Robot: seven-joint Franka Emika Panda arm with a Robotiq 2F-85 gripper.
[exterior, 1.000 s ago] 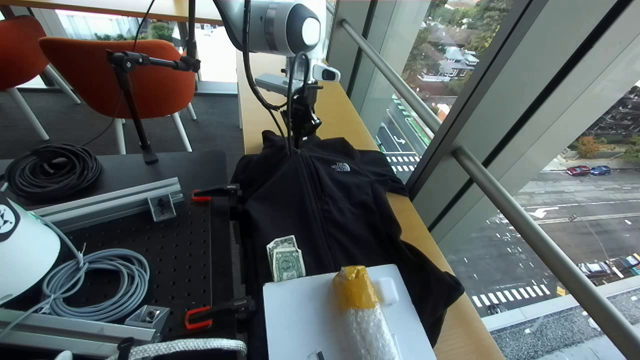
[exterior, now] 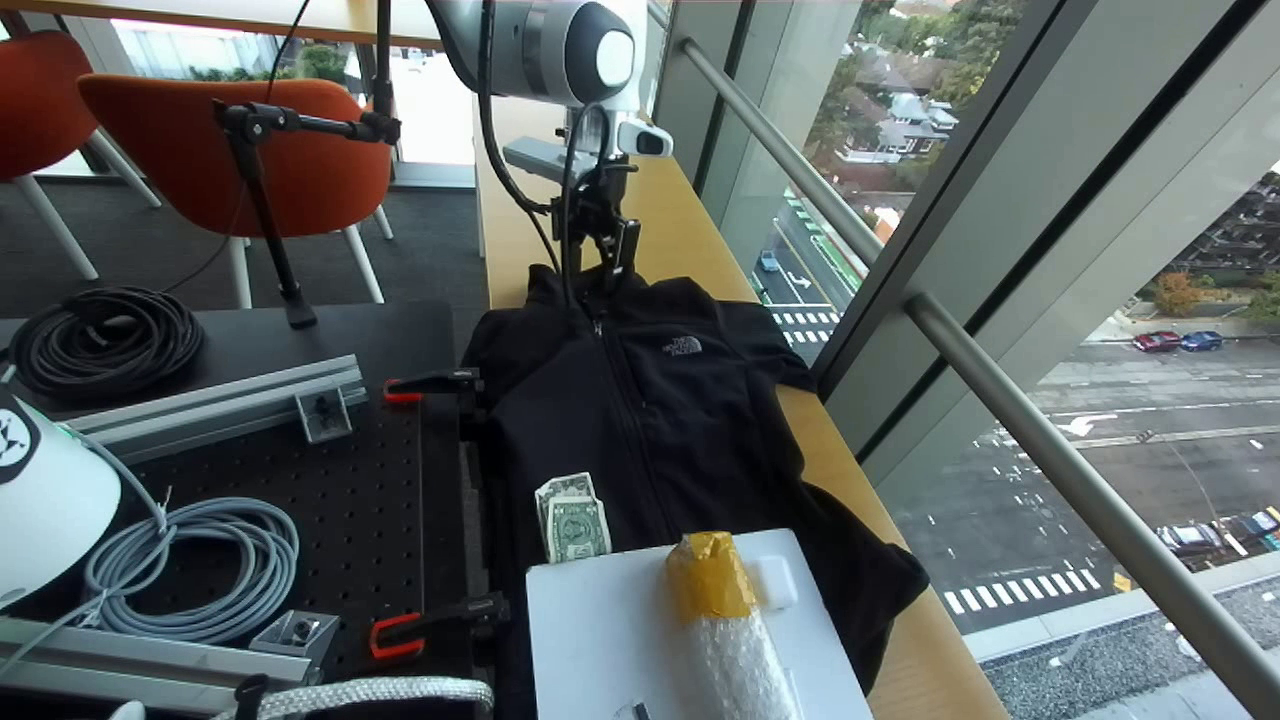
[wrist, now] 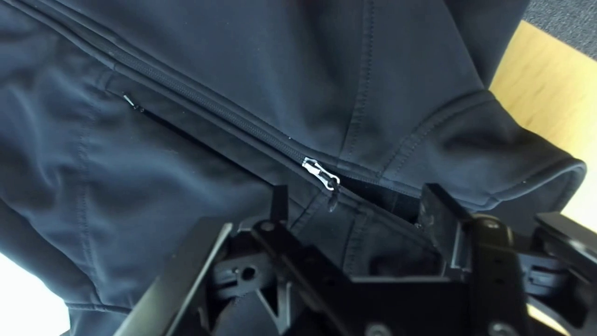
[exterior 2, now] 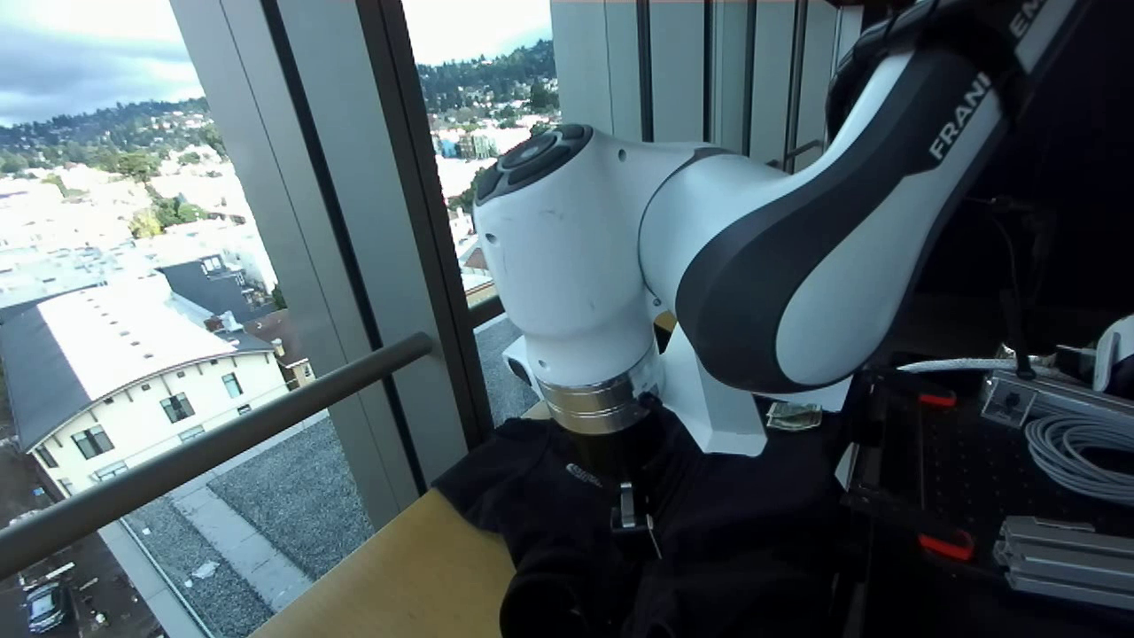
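Note:
A black jacket [exterior: 684, 414] lies spread out, its front zipper running down the middle. In the wrist view the silver zipper slider [wrist: 320, 173] shows near the collar end, with a short dark pull tab [wrist: 334, 200] hanging from it. My gripper is open over the collar area, one fingertip on each side of that tab and clear of it. I see nothing held between the fingers. From the first exterior view, the gripper [exterior: 599, 262] is at the collar, fingers pointing down; whether they touch the cloth is unclear. In the second exterior view the gripper's fingers show below the arm, at the jacket's collar.
A white box [exterior: 624, 636] with a bubble-wrapped roll [exterior: 738, 654] covers the jacket's lower end, beside some dollar bills [exterior: 576, 522]. Orange-tipped clamps [exterior: 402, 394] line the black pegboard [exterior: 372, 504]. A window railing [exterior: 1032, 396] runs along the other side.
The gripper's fingers, close together a second ago, now stand apart. My arm has shifted slightly to the left in the first exterior view. The jacket's collar cloth has changed shape slightly.

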